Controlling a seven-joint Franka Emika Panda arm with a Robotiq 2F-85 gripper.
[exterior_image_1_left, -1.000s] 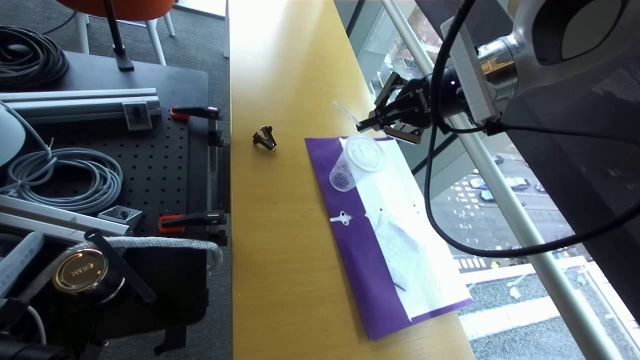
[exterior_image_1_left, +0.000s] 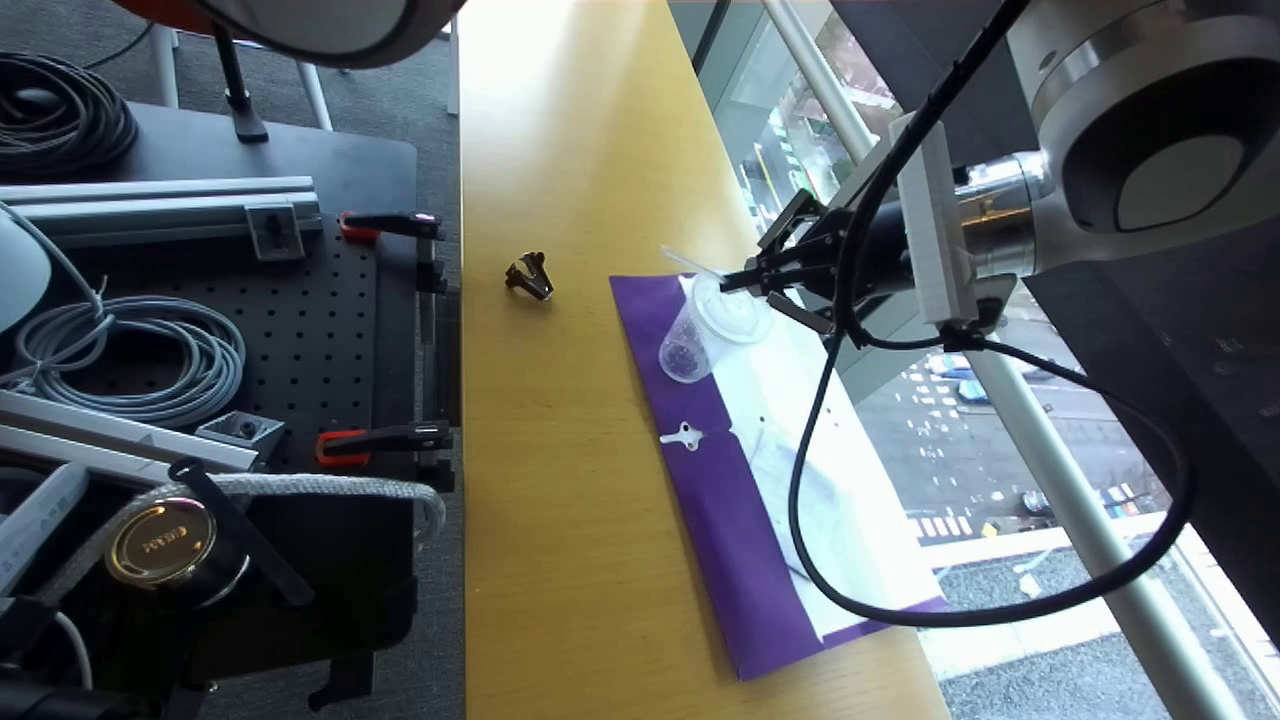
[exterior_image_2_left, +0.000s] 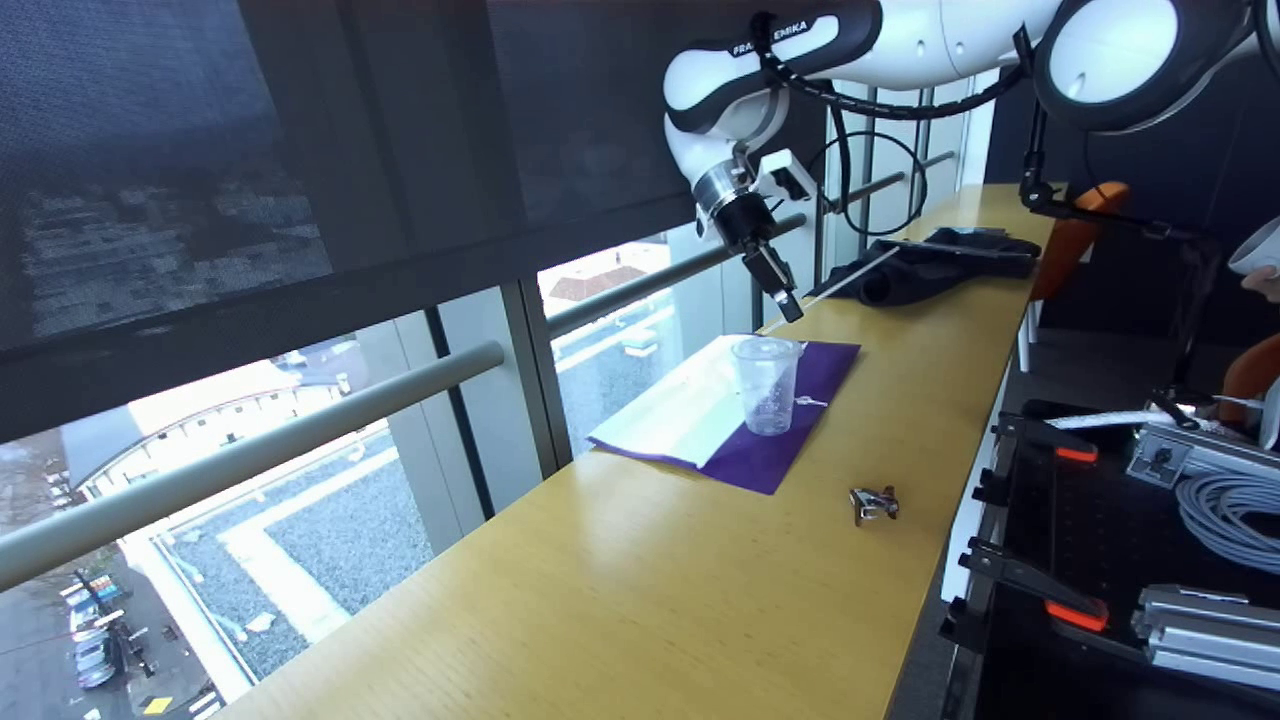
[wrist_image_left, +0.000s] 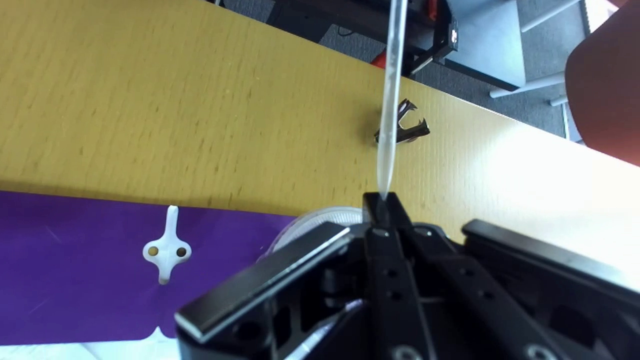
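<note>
A clear straw (wrist_image_left: 393, 78) is pinched at one end by my gripper, whose fingertips are shut on it; the rest sticks out past them. Standing upright on a purple and white folder (exterior_image_1_left: 708, 528) is a clear plastic cup (exterior_image_1_left: 687, 350) with a lid (exterior_image_1_left: 734, 314). In exterior view 1 my gripper (exterior_image_1_left: 732, 283) overlaps the far edge of the lid. Exterior view 2 shows the gripper (exterior_image_2_left: 788, 310) above and behind the cup (exterior_image_2_left: 768, 402), apart from it. Most of the cup is hidden behind the gripper in the wrist view.
A dark staple remover (exterior_image_1_left: 529, 276) lies on the bare wood left of the folder. On the folder is a small white bracket (exterior_image_1_left: 684, 437). Window rails (exterior_image_1_left: 1056, 444) run beside the table, and a black cable (exterior_image_1_left: 798, 480) loops from the arm. The table's near part is clear.
In exterior view 1 the gripper has shifted slightly down, over the cup's lid, and the straw has turned flatter. The cable loop moved left. A pale arm part now covers the upper left.
</note>
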